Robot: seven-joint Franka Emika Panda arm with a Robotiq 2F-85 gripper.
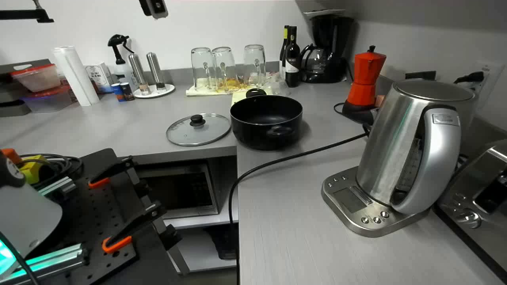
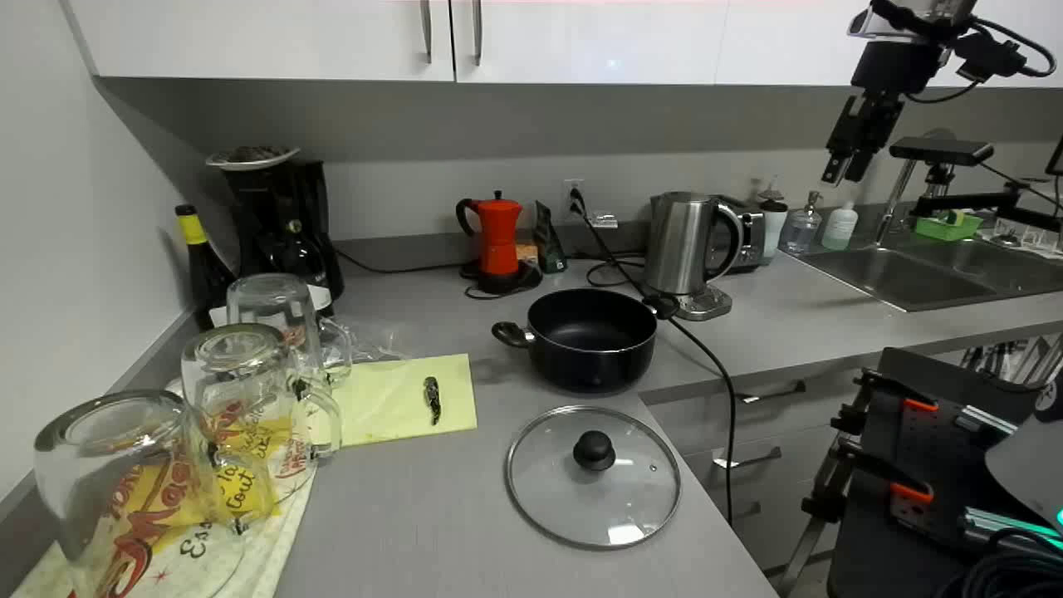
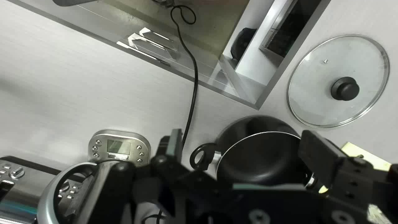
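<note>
In the wrist view my gripper is open, its two fingers wide apart with nothing held between them. It hangs high above the counter, seen at the upper right of exterior view 2 (image 2: 847,168). A black two-handled pot (image 1: 267,126) stands empty on the counter at the inner corner; in the wrist view the pot (image 3: 261,160) lies below the gap between the fingers. Beside it, flat on the counter, lies a round glass lid (image 2: 595,508) with a black knob. A steel kettle (image 1: 394,142) sits on its base to the pot's right in exterior view 1.
A black cable (image 1: 285,157) crosses the counter by the pot and drops over the edge. Glass mugs (image 2: 239,399) stand upside down on a cloth, near a yellow sheet (image 2: 399,404) with a small dark object (image 2: 431,399). An orange moka pot (image 2: 495,234) stands behind. Counter before the kettle is clear.
</note>
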